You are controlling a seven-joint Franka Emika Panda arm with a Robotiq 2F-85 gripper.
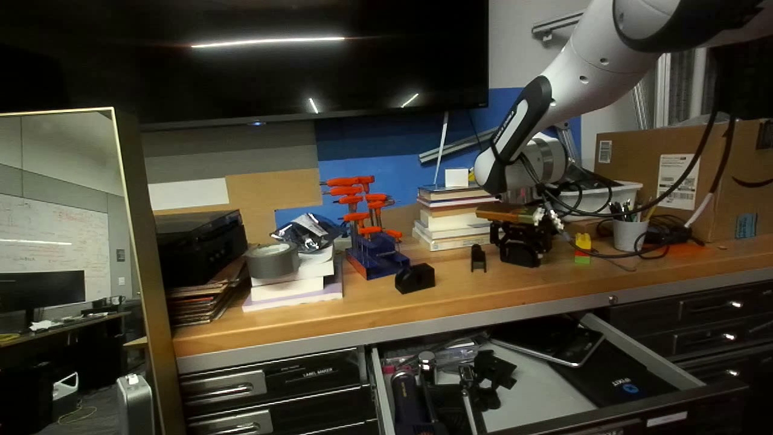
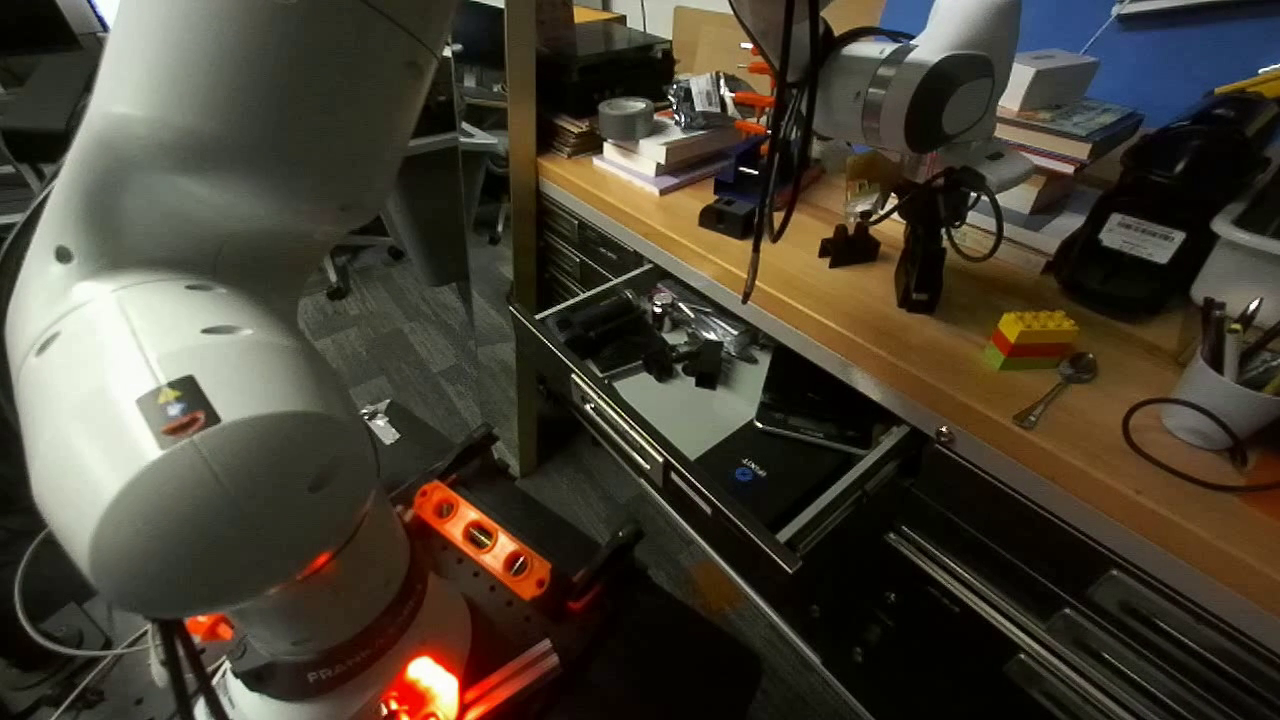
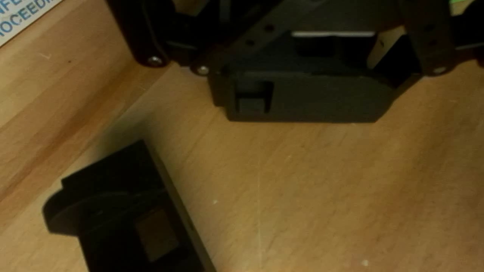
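My gripper (image 1: 523, 251) is low over the right part of the wooden bench, pointing down, near the surface. From the other side it shows as a dark upright shape (image 2: 920, 270). Dark linkages fill the top of the wrist view, with a wide black block-like part (image 3: 313, 97) between them. Whether this part belongs to the fingers or is a held thing is unclear, and whether the gripper is open or shut cannot be made out. A black stand-like piece (image 3: 122, 204) lies on the bench apart from the gripper.
An open drawer (image 1: 532, 391) holds tools and dark flat items. Nearby stand toy bricks (image 2: 1032, 340), a spoon (image 2: 1058, 390), a pen cup (image 1: 630, 235) and stacked books (image 1: 453, 225). Orange-handled tools (image 1: 351, 191) and a black block (image 1: 415, 278) sit farther left. Bare bench lies along the front.
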